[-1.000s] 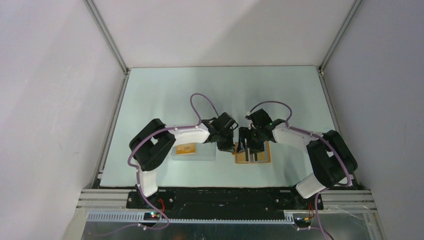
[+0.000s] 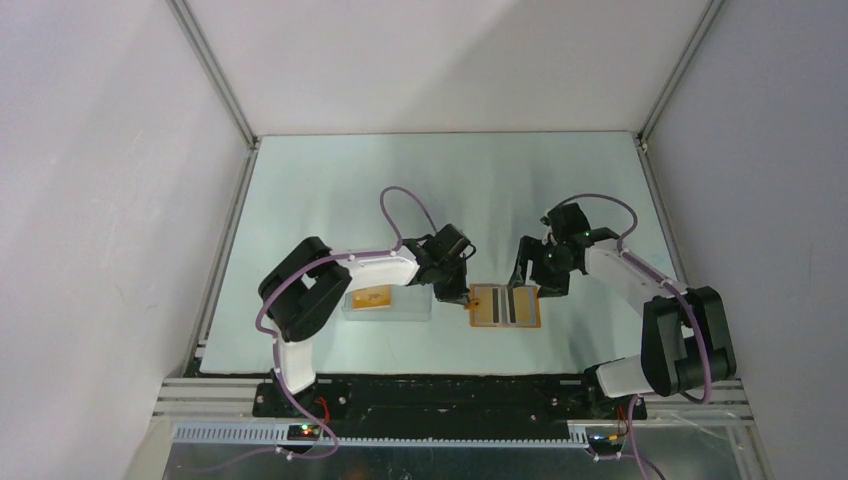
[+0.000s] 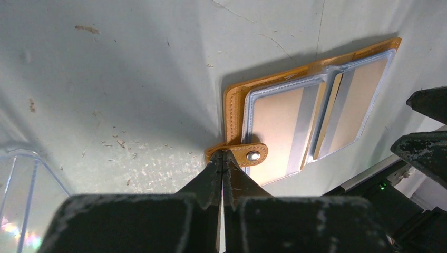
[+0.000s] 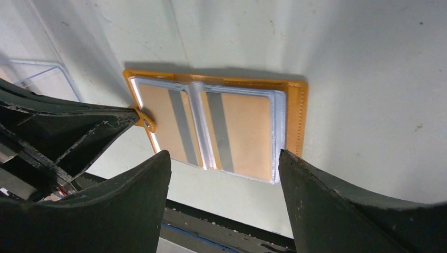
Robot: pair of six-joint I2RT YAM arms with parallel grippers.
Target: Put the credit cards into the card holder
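The brown card holder (image 2: pixel 505 306) lies open flat on the table. Behind each clear sleeve is a tan card with a grey stripe, the left card (image 3: pixel 274 129) and the right card (image 3: pixel 356 100). At the holder's left edge, my left gripper is shut with its tips on the snap strap; the strap runs into those fingertips in the right wrist view. Over the holder's right half, my right gripper stands open, nothing between its fingers. One more gold card (image 2: pixel 371 297) lies in a clear tray, left of the holder.
The clear tray (image 2: pixel 410 305) sits under the left forearm. The table's front edge with a dark rail (image 2: pixel 450 390) runs close to the holder. Behind both arms the table (image 2: pixel 400 160) is bare.
My right gripper has moved right, from over the holder's middle to its right edge, uncovering much of the holder. The left arm and the holder have stayed in place.
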